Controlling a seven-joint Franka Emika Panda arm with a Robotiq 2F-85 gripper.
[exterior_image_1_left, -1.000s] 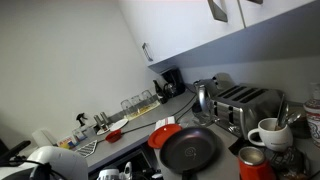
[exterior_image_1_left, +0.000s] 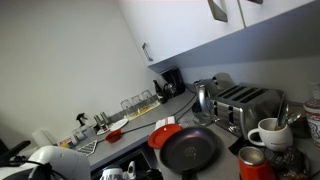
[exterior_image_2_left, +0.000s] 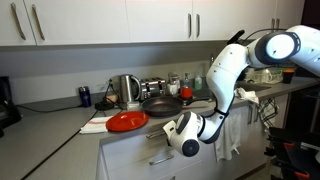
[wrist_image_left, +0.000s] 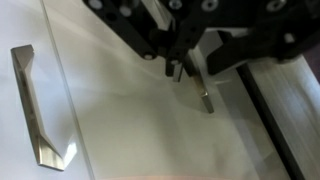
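In the wrist view, dark gripper parts (wrist_image_left: 180, 62) fill the top, close to the metal handle (wrist_image_left: 203, 92) of a white drawer front. That handle is partly hidden behind the gripper, and the gap between the fingers does not show clearly, nor whether they touch the handle. A second drawer handle (wrist_image_left: 38, 110) is plain at the left. From exterior view 2, my gripper (exterior_image_2_left: 168, 129) is low in front of the cabinet, just below the counter edge, with the lower drawer handle (exterior_image_2_left: 161, 157) beneath it. The drawer fronts look closed there.
On the counter above stand a black pan (exterior_image_1_left: 188, 149), a red plate (exterior_image_1_left: 164, 135), a toaster (exterior_image_1_left: 241, 105), a white mug (exterior_image_1_left: 271, 134) and a red can (exterior_image_1_left: 255, 164). The pan's handle reaches toward the counter's front edge, near my arm (exterior_image_2_left: 213, 127).
The arm at the bottom of exterior view 1 has shifted only slightly. The things on the counter have stayed in place.
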